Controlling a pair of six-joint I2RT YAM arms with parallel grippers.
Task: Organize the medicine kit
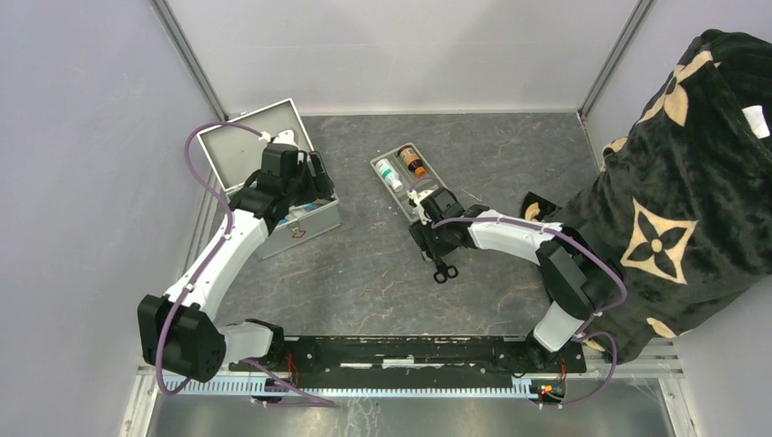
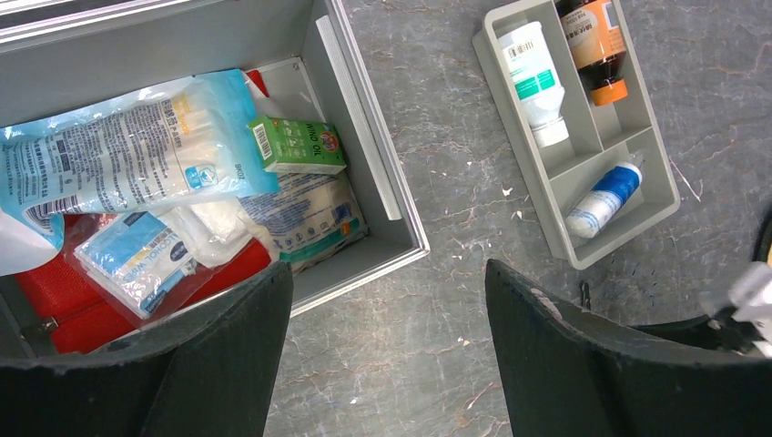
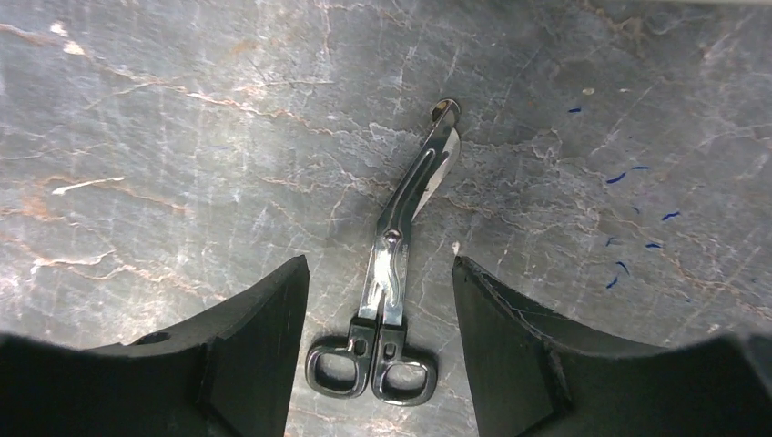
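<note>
The black-handled scissors (image 3: 393, 241) lie on the grey table below my right gripper, which is part open with nothing held between its fingers. The grey tray (image 2: 510, 118) holds a white bottle (image 2: 533, 82), a brown bottle (image 2: 590, 41) and a small blue-labelled bottle (image 2: 603, 200). My left gripper stands open over the metal kit box (image 2: 373, 137), which contains packets, a green carton (image 2: 296, 146) and red items.
A dark patterned blanket (image 1: 692, 182) is heaped on the right side. The table is clear at the back right and in the front middle (image 1: 364, 291).
</note>
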